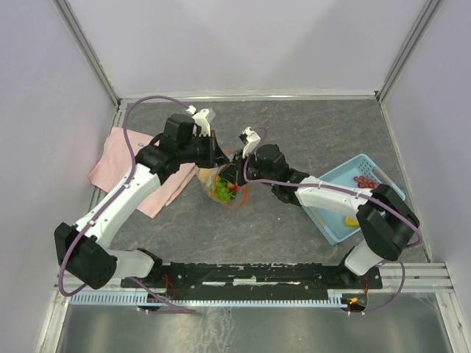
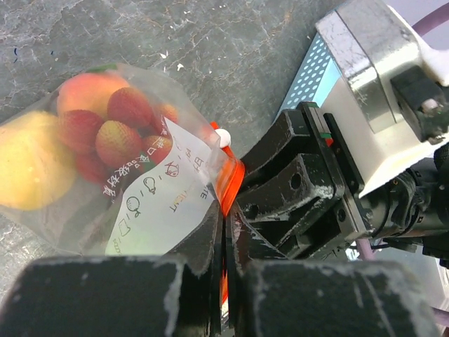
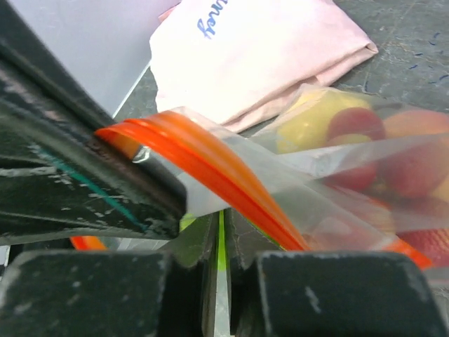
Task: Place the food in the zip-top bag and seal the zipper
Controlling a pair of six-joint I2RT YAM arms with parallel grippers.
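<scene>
The clear zip top bag [image 1: 239,200] stands between my grippers, its orange zip strip [image 2: 230,184] stretched at the mouth. Through the film show a yellow fruit [image 2: 34,160], a peach [image 2: 88,93] and several red fruits [image 2: 118,142]; something green [image 1: 222,191] shows too. My left gripper is shut on the bag's orange edge. At the mouth, close beside it, is my right gripper, its fingertips narrowly spaced around or in front of something green; whether they grip it, I cannot tell. One black left finger [image 3: 84,161] covers part of the opening.
A blue basket [image 1: 335,239] at the right holds red grapes [image 1: 366,182] and a yellow item [image 1: 352,221]. Folded pink cloth [image 1: 118,158] lies at the left. The grey table is clear behind the grippers and in front of the bag.
</scene>
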